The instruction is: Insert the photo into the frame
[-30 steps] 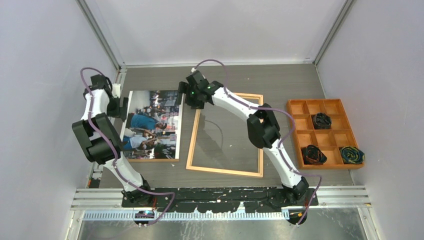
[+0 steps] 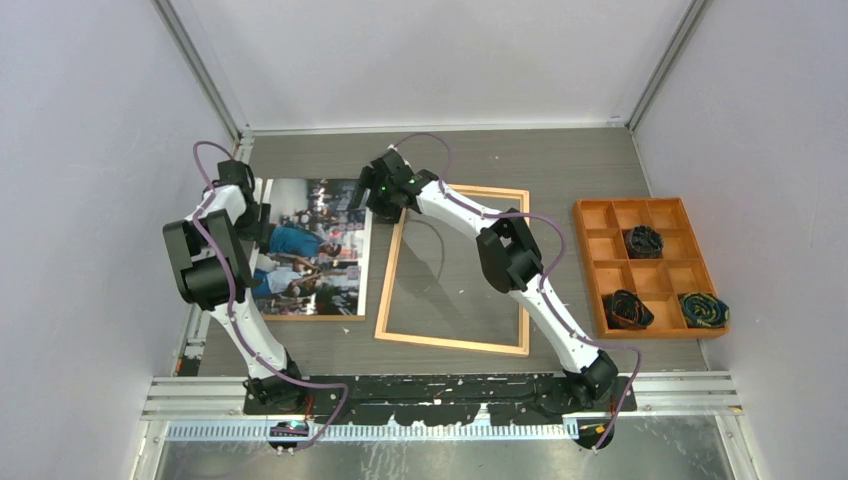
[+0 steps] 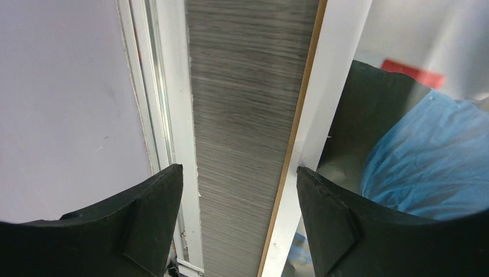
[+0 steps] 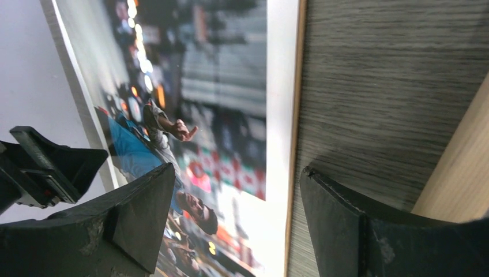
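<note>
The photo (image 2: 318, 265), a street scene with a white border and a thin brown edge, lies flat at the left of the table. To its right is the empty wooden frame (image 2: 450, 343). My left gripper is partly open over the photo's left border, its right finger (image 3: 326, 213) at the white strip. At the photo's upper right edge, my right gripper is also partly open. That edge passes between its fingers, nearer the right finger (image 4: 334, 219). Neither gripper is closed on the photo.
An orange compartment tray (image 2: 590, 270) with several dark rolled bundles stands at the right. Close to the photo's left side rises the white wall (image 3: 75, 115). A narrow strip of bare table (image 2: 375, 290) separates photo and frame.
My left gripper has moved to the right, and the photo has slid slightly right too. The frame sits a touch farther right than about a second ago. My right arm has shifted only a little.
</note>
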